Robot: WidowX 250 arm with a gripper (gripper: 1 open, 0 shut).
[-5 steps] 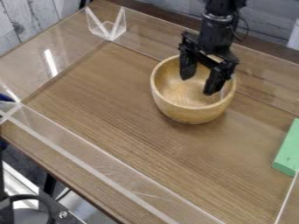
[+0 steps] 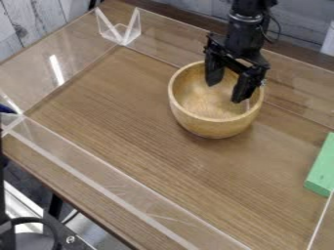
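A large wooden bowl [image 2: 209,110] sits on the wooden table toward the upper middle. The black gripper [image 2: 232,71] reaches down from the top over the back right part of the bowl, its dark fingers open above and within the rim. Its fingertips are small and dark against the bowl, and I see nothing clearly held between them.
A green block [image 2: 321,166] lies at the right edge. A clear angular container [image 2: 119,27] stands at the upper left. Black hardware [image 2: 26,234] shows at the lower left corner. The left and lower middle of the table [image 2: 117,146] are bare.
The arm and gripper have shifted slightly over the bowl's back part, with the fingers changing their pose a little. The bowl stays about where it was.
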